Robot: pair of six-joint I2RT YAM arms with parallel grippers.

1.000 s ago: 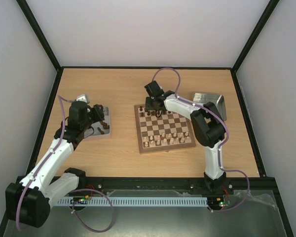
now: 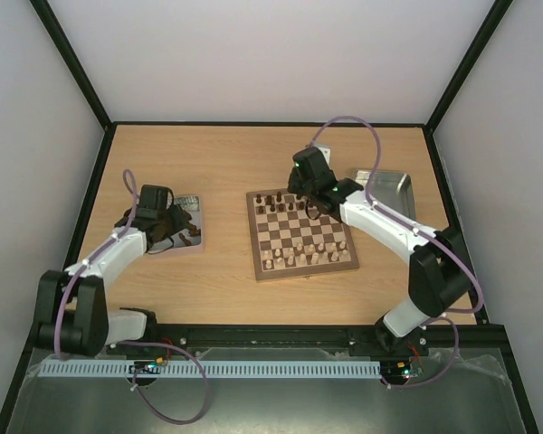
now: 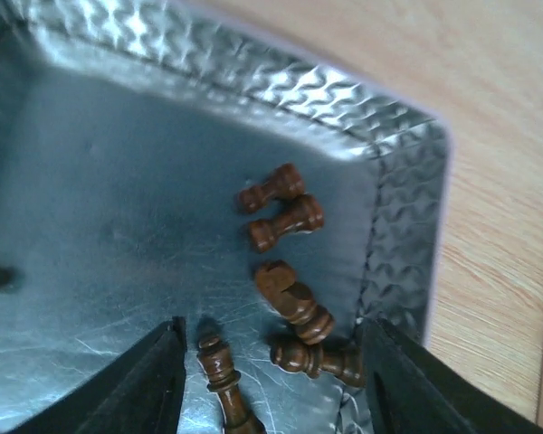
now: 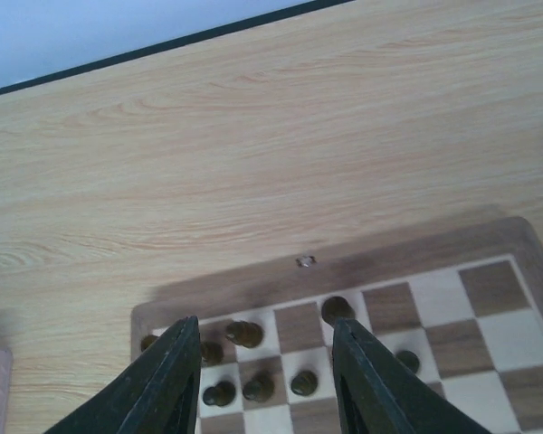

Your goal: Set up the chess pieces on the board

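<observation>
The chessboard [image 2: 302, 271] has white pieces standing in rows along its near side and dark pieces at the far left corner. My right gripper hangs open over that far side, above several dark pieces such as a pawn [image 4: 303, 382], nothing visible between its fingers. My left gripper is open over the lined tray [image 3: 400, 271], where several dark pieces lie on their sides, among them a piece [image 3: 226, 384] just between and beyond its fingertips, and two small pawns [image 3: 288, 221] higher up.
An empty-looking metal tray [image 2: 394, 188] stands right of the board, partly behind the right arm. Bare wood table [image 2: 226, 154] lies behind the board and between the left tray and the board.
The right arm has risen and shifted right and slightly frontward from the far row of the board. The left arm has drawn lower and back over the left tray.
</observation>
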